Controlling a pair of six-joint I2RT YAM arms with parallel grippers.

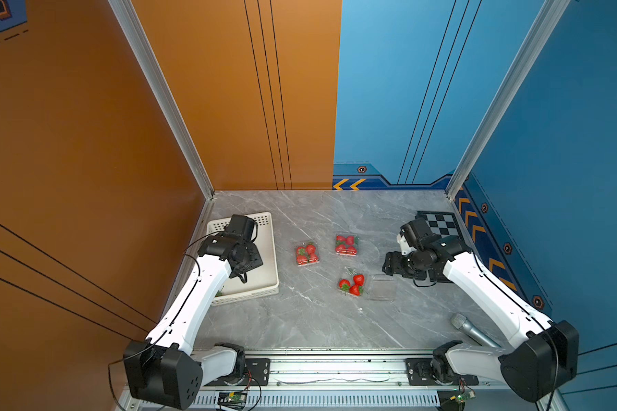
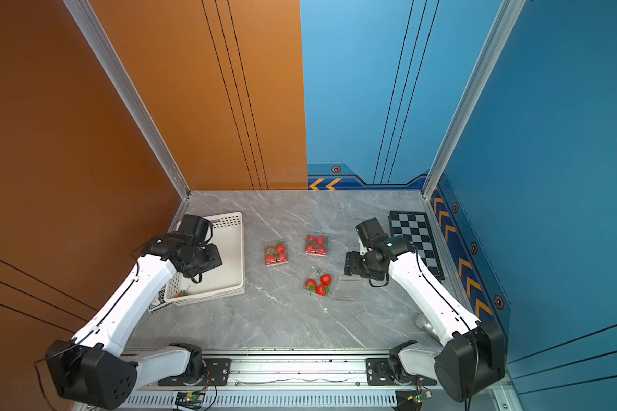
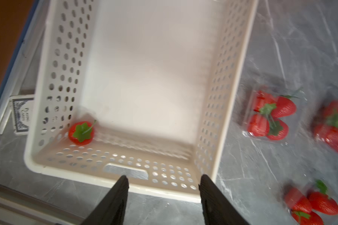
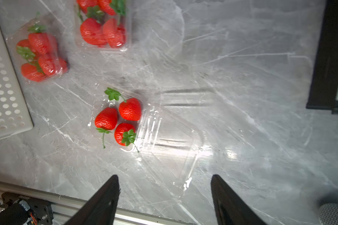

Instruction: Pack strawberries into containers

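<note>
Inside the white basket (image 3: 139, 75), one strawberry (image 3: 81, 133) lies in the near left corner. Above that basket my left gripper hangs open and empty. Two clear containers hold strawberries on the table: the left container (image 1: 307, 254) and the right container (image 1: 346, 244). Nearer me, a third container has three strawberries (image 4: 120, 120) in one half; its transparent lid (image 4: 169, 146) is folded out flat to the right and empty. Over this lid, my right gripper stands open, with nothing between its fingers.
A black-and-white checkerboard (image 2: 418, 239) lies at the right, partly behind the right arm. A microphone (image 1: 474, 330) rests near the front right. Outside the basket's left wall is a playing-card box (image 3: 21, 114). Bare table lies in front of the containers.
</note>
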